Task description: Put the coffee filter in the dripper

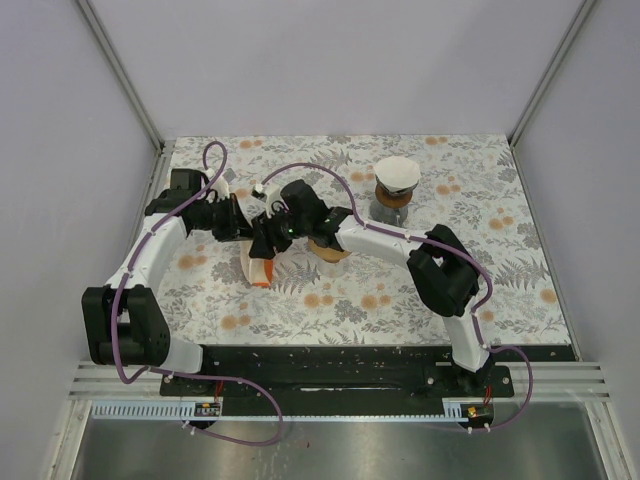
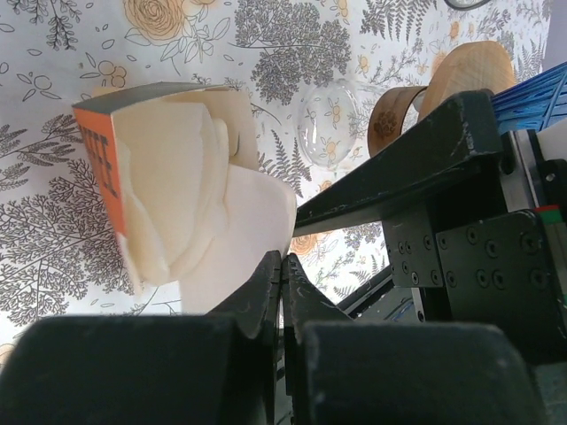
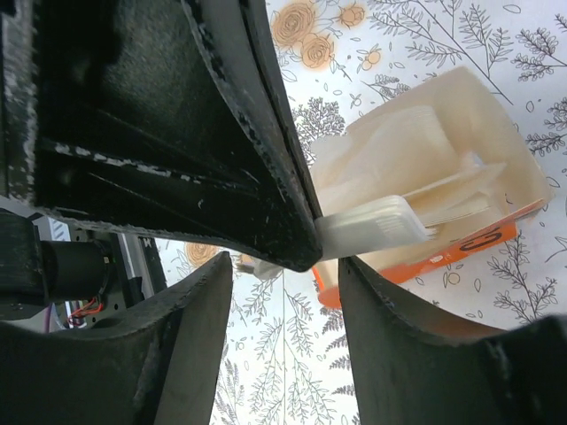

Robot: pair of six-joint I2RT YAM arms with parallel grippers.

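Note:
An open carton of paper filters [image 2: 97, 150] with an orange side lies on the patterned cloth. My left gripper is shut, with a white filter [image 2: 235, 248] reaching from between its fingertips toward the carton. My right gripper stands open beside the carton, close against the left gripper; its fingertips reach under the left one in the right wrist view. The dripper [image 1: 393, 195] appears to be the brown-banded piece at the back right, under a white top.
A round wooden piece [image 1: 330, 252] lies right of the grippers, partly under the right arm. A glass vessel [image 1: 388, 213] stands at the back right. The cloth's front and far right are mostly clear.

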